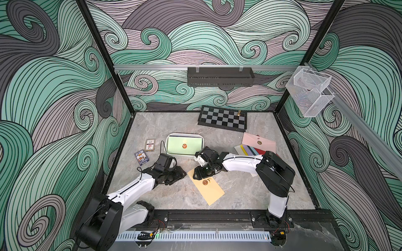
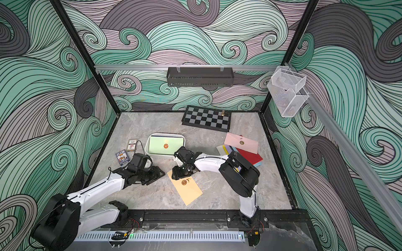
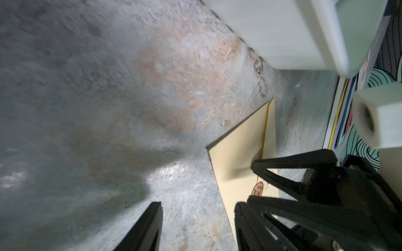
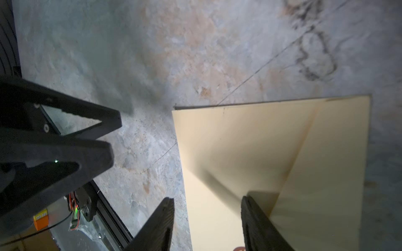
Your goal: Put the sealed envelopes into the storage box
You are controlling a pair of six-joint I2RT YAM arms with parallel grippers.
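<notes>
A yellow envelope [image 1: 210,191] with a brown seal lies on the table in front of the box. My right gripper is open above its far end; in the right wrist view one finger is over the paper, the other left of the envelope's edge, nothing gripped. My left gripper hangs open to the left of the envelope, with bare table between its fingers. Behind both grippers stands the white storage box [image 1: 201,138], holding a pale green envelope [image 1: 175,144] with an orange seal.
On the right lies a pile of coloured envelopes, a pink envelope [image 1: 263,144] on top, partly hidden by my right arm. Two card boxes, one blue [image 1: 141,157], one white [image 1: 150,144], lie left of the storage box. A chessboard [image 1: 222,118] sits at the back.
</notes>
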